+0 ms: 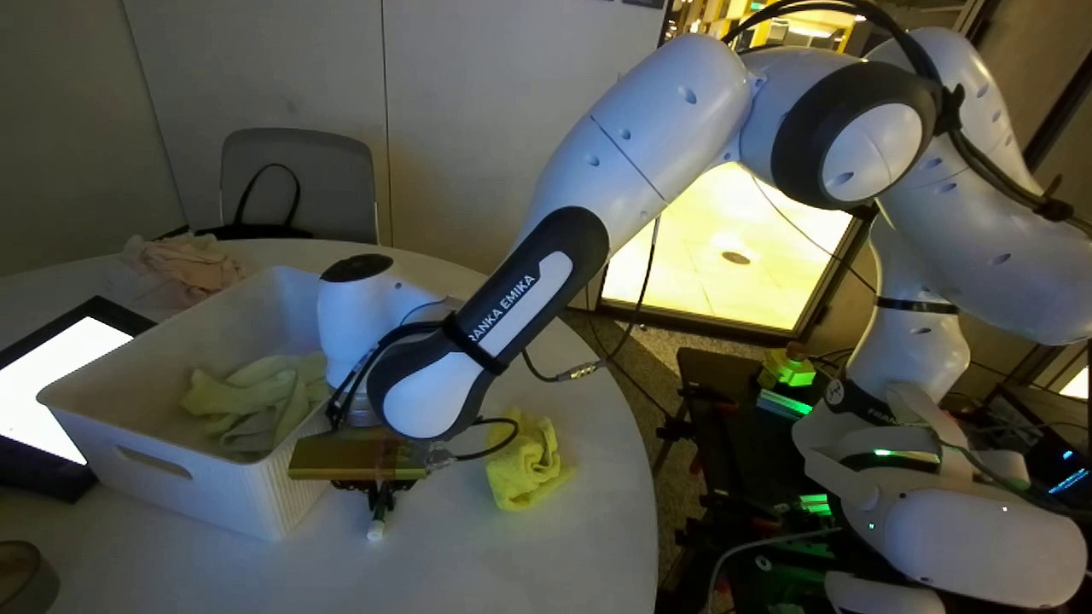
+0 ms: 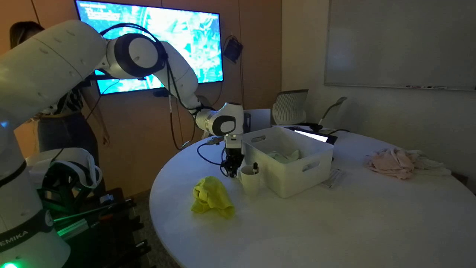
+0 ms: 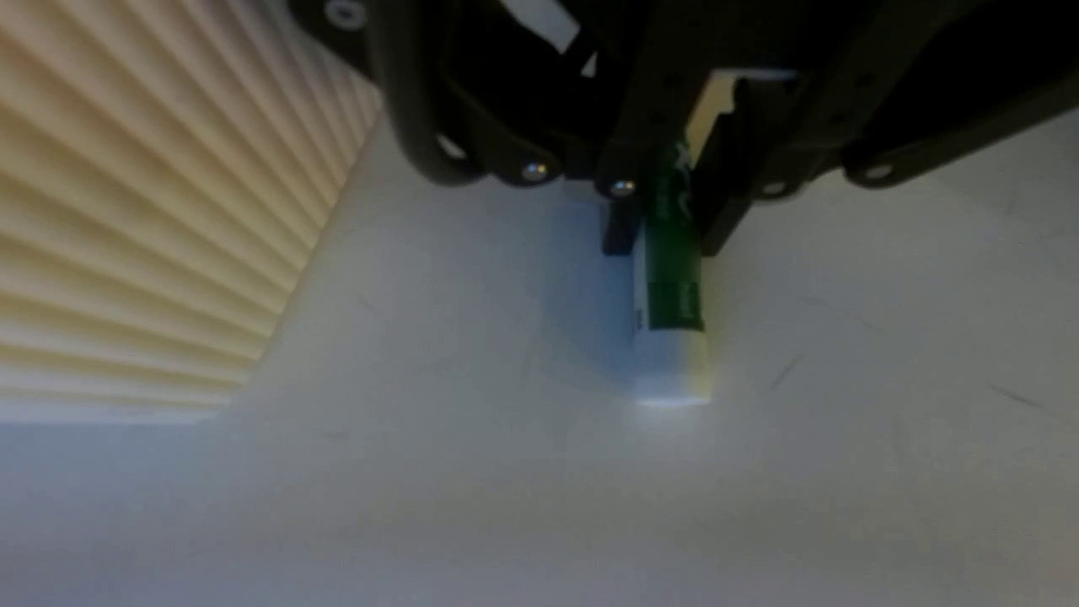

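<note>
My gripper is shut on a green-and-white marker (image 3: 673, 283), with its white end (image 3: 672, 369) pointing out past the fingertips. In exterior view 1 the gripper (image 1: 380, 501) is just beside the near right corner of the white bin (image 1: 205, 501), and the marker's white tip (image 1: 375, 531) shows below it. Whether the marker still touches the table cannot be told. In exterior view 2 the gripper (image 2: 232, 169) is low, behind a white mug (image 2: 250, 182) that has a dark object sticking out of it.
A crumpled yellow cloth (image 1: 525, 466) lies on the table to the right of the gripper. Pale green cloth (image 1: 256, 399) rests inside the bin. Pinkish cloths (image 2: 395, 163) and a lit screen (image 1: 41, 384) are beyond the bin. Open table (image 2: 334, 227) spreads in front.
</note>
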